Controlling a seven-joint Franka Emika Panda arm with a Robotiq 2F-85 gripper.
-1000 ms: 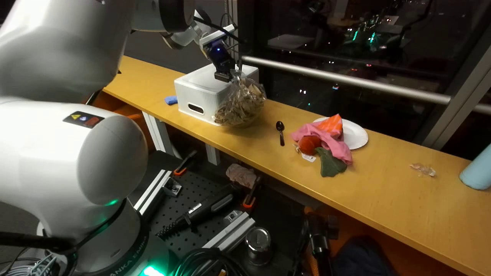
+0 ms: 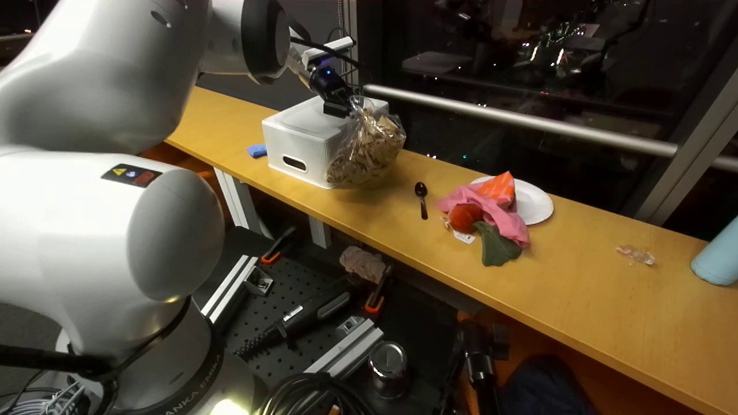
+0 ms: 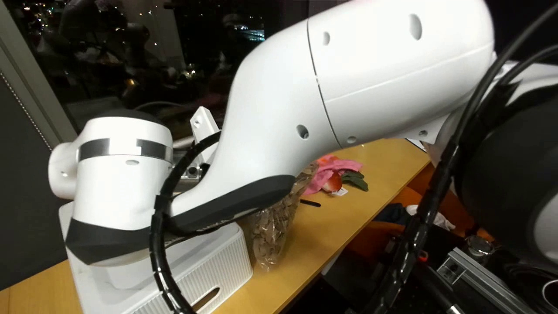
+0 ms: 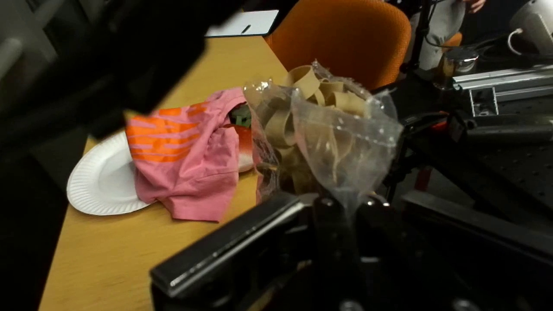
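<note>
A clear plastic bag of brown, pasta-like curls (image 2: 370, 148) hangs beside the right end of the white box (image 2: 297, 138). My gripper is shut on the bag's gathered plastic, which runs between its fingers in the wrist view. In exterior view 1 the gripper (image 2: 349, 104) is above the box's right part, with the bag below and to its right. The bag's lower end is close to the table; whether it touches cannot be told. The arm hides the gripper in exterior view 2, where the lower bag (image 3: 272, 230) shows beside the box (image 3: 230, 251).
Right of the bag lie a black spoon (image 2: 421, 199), a pink cloth (image 2: 508, 220), a red round thing (image 2: 464, 217), a green cloth (image 2: 496, 246) and a white paper plate (image 2: 536, 203). A blue object (image 2: 256, 150) lies left of the box. A crumpled piece of clear plastic lies on the table toward the blue cylinder (image 2: 719, 256).
The bag has shifted slightly to the right, still at the gripper. The arm's upper joint has come down a little and the wrist is tilted differently. The table items have not moved.
</note>
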